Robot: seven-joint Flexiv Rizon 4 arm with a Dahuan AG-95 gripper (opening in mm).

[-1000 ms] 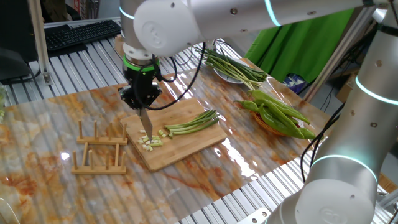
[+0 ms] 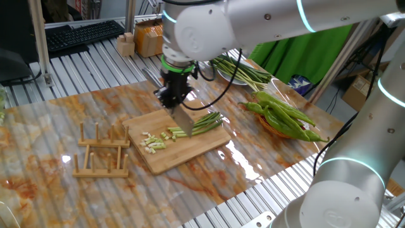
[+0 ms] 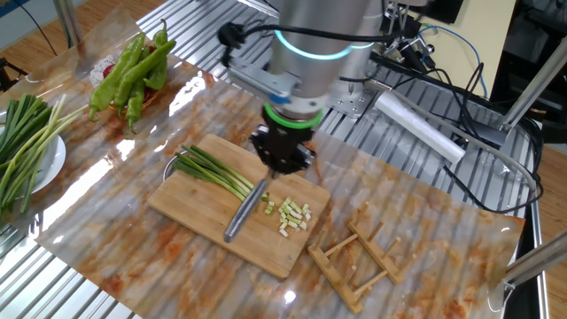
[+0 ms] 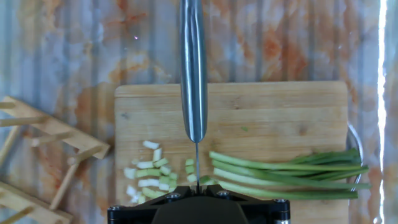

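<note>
My gripper (image 2: 171,100) is shut on a metal knife, whose blade (image 2: 183,120) points down over the cutting board (image 2: 183,153). In the wrist view the steel handle (image 4: 194,74) extends away from the fingers, and the thin blade (image 4: 198,163) shows edge-on between the cut pieces and the stalks. A bundle of green onions (image 4: 286,169) lies on the board, its cut ends toward the blade. Chopped white and pale green pieces (image 3: 291,214) are scattered on the board beside it. Whether the blade touches an onion is unclear.
A wooden peg rack (image 2: 101,158) stands close to the board's side. Green peppers (image 2: 278,117) fill a basket on the opposite side, with a plate of more green onions (image 3: 31,146) farther off. Bare marbled tabletop (image 2: 57,199) lies in front of the rack.
In exterior view 1, the arm has carried the knife rightward from above the chopped pieces to the onion bundle. The chopped pieces look unmoved.
</note>
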